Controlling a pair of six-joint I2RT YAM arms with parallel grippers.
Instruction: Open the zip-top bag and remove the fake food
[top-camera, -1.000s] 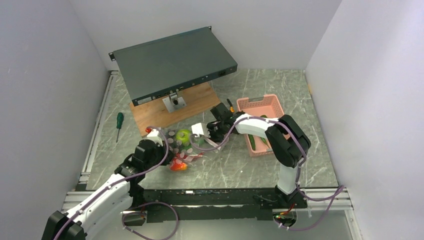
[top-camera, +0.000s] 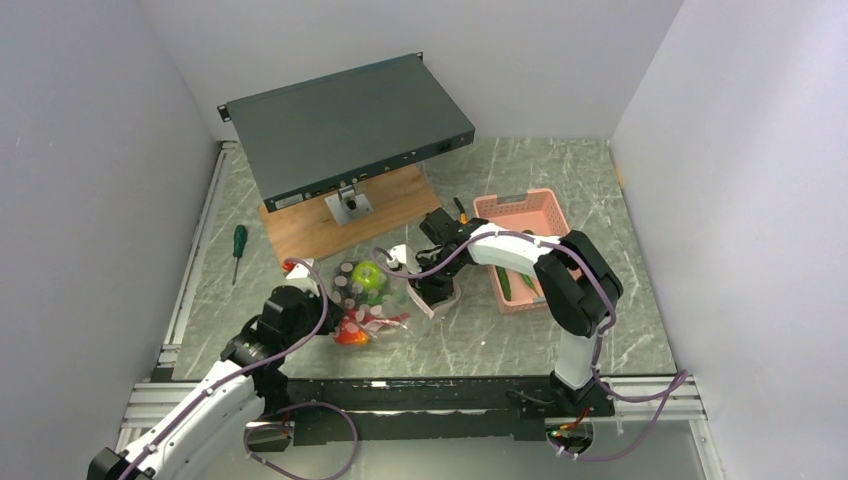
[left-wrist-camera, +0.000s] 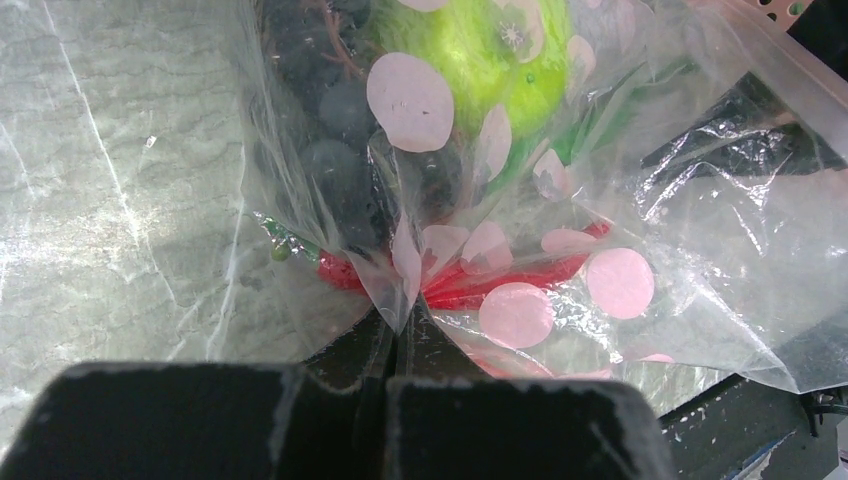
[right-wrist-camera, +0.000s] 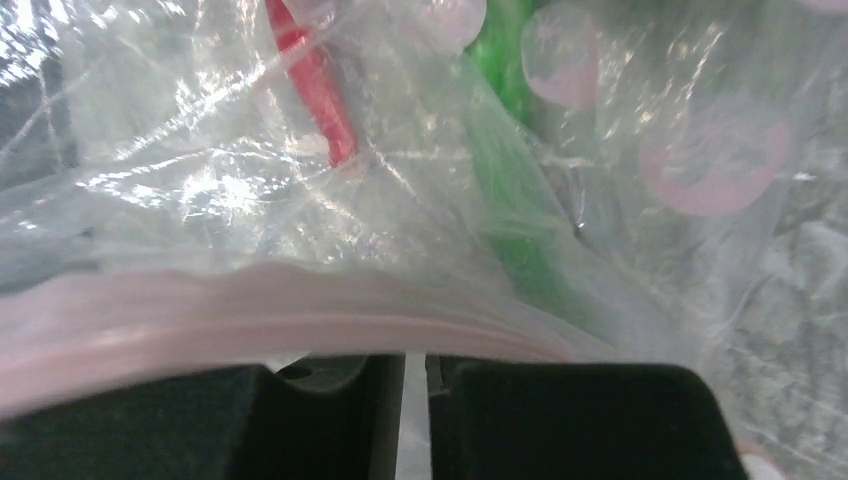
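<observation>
The clear zip-top bag (left-wrist-camera: 700, 210) with pink dots lies on the worktop, holding dark grapes (left-wrist-camera: 335, 190), a green apple (top-camera: 366, 275), red peppers (left-wrist-camera: 510, 285) and a green item (right-wrist-camera: 505, 70). My left gripper is shut at the bag's left side, with gathered film pinched at its fingertips. My right gripper is at the bag's right end, just under the pinkish zip edge (right-wrist-camera: 290, 320), with a narrow gap between its fingers; whether film lies in that gap is unclear.
A pink basket (top-camera: 535, 205) holding green items stands behind the right arm. A dark rack unit (top-camera: 345, 125) stands over a wooden board (top-camera: 400, 205) at the back. A green screwdriver (top-camera: 239, 240) lies at left; front right worktop is clear.
My right gripper has moved slightly toward the front, and the bag's zip edge around it has shifted with it. My left arm has moved very slightly.
</observation>
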